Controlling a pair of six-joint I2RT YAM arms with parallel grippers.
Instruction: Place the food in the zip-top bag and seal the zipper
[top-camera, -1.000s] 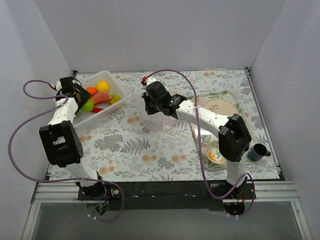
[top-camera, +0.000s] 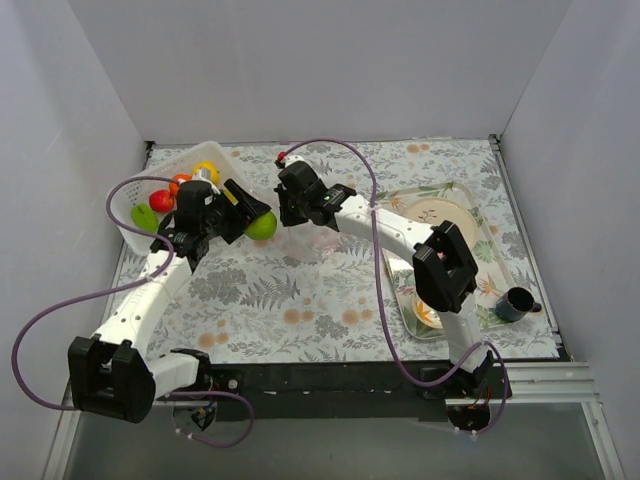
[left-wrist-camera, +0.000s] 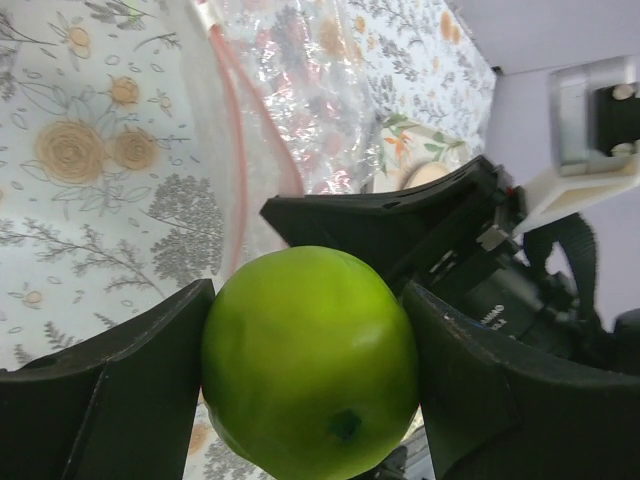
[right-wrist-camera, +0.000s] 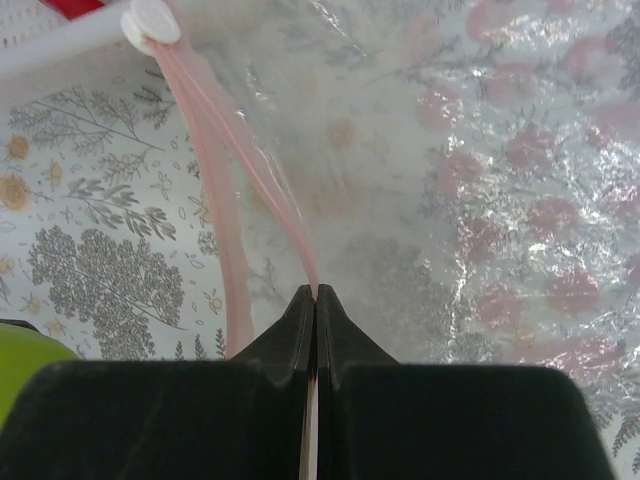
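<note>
A green round fruit (left-wrist-camera: 309, 360) is held between the fingers of my left gripper (top-camera: 251, 221), now just left of the zip top bag. The clear bag (right-wrist-camera: 400, 170) with pink zipper strips lies in the middle of the table. My right gripper is shut on the bag's zipper edge; a white slider (right-wrist-camera: 152, 22) sits at the far end of that strip. In the left wrist view, the right gripper's black body is just beyond the fruit, beside the bag's opening.
A white bin (top-camera: 135, 232) with more toy food stands at the back left. A patterned tray (top-camera: 411, 323) with plates lies at the right, with a dark mug (top-camera: 512, 305) beside its front corner. The front left of the table is clear.
My left gripper has lifted the green fruit out of the bin and carried it rightward toward the bag. The right arm has shifted slightly left.
</note>
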